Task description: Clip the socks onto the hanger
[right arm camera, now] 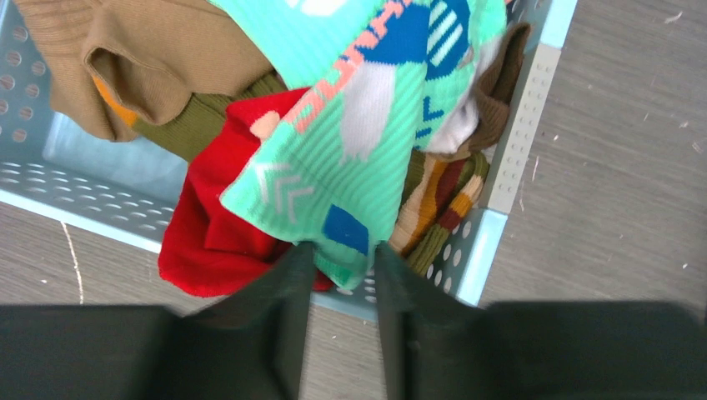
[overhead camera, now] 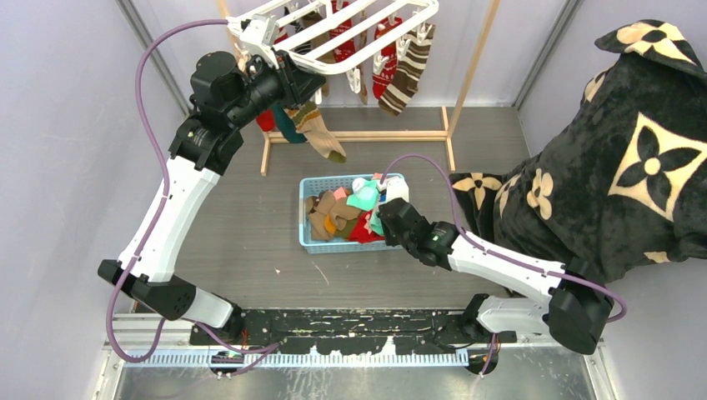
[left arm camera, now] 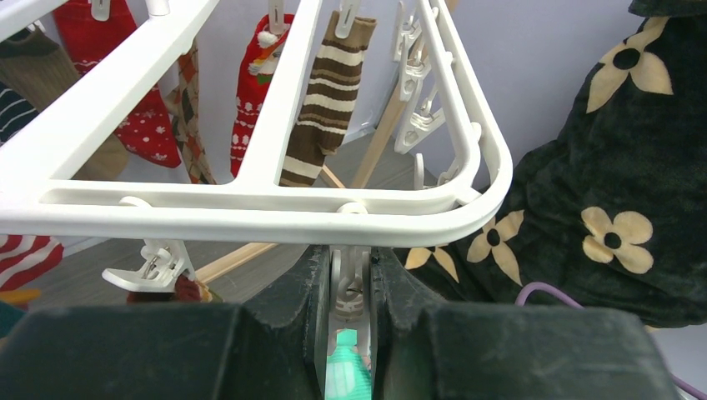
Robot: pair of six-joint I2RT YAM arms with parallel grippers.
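My left gripper is shut on a white clip at the near rail of the hanger (left arm camera: 275,217); socks, among them a striped one (overhead camera: 404,71), hang from other clips. Below, the blue basket (overhead camera: 303,221) holds loose socks. In the right wrist view my right gripper is at the lower end of a mint sock (right arm camera: 342,158) lying on a red sock (right arm camera: 200,233) beside the basket's near right corner. Its blurred fingers stand apart around the mint fabric, part open; whether they grip it is unclear.
A wooden stand (overhead camera: 367,135) stands behind the basket. A dark flowered blanket (overhead camera: 584,167) fills the right side. Bare floor (overhead camera: 242,242) lies left of the basket.
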